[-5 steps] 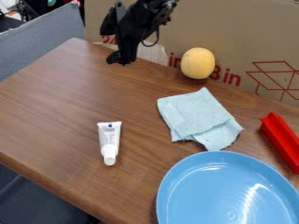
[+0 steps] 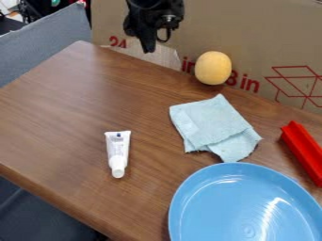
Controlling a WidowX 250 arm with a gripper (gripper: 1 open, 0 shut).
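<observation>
My black gripper [image 2: 149, 42] hangs high over the back edge of the wooden table at the top of the view, in front of the cardboard; its fingers look shut, with nothing visible between them. A white tube [image 2: 119, 151] lies on the left-middle of the table. A folded pale-blue cloth [image 2: 209, 124] lies right of centre. An egg-shaped yellow object [image 2: 213, 68] sits at the back by the cardboard.
A blue plate [image 2: 242, 212] fills the front right. A red object [image 2: 303, 153] lies at the right edge. Cardboard [image 2: 277, 42] lines the back. The table's left part [image 2: 63, 113] is otherwise clear.
My gripper has moved up and a little to the right, away from the tabletop. The objects on the table have not moved.
</observation>
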